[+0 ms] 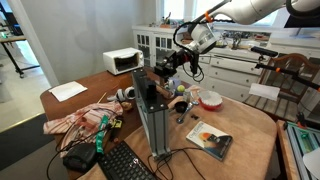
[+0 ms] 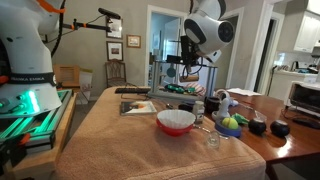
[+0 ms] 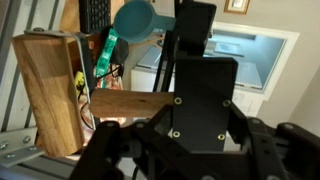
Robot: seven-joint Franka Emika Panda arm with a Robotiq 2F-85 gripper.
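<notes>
In the wrist view a black block-like object (image 3: pixel 203 88) with small screw-like dots fills the space between the fingers. My gripper appears shut on it; what it is cannot be made out. Exterior view 1 puts the gripper (image 1: pixel 168 68) in the air behind the tall grey-and-black stand (image 1: pixel 155 118), near the height of its top. From the other side, the gripper (image 2: pixel 180 68) hangs above the far part of the table, and the dark object is hard to separate from its fingers.
A red-rimmed white bowl (image 2: pixel 175 121) stands on the table, with a clear glass (image 2: pixel 213 141) nearby. A keyboard (image 1: pixel 125 163), a pink cloth (image 1: pixel 85 122) and a picture-covered booklet (image 1: pixel 209 140) lie around the stand. The table's near right part is bare.
</notes>
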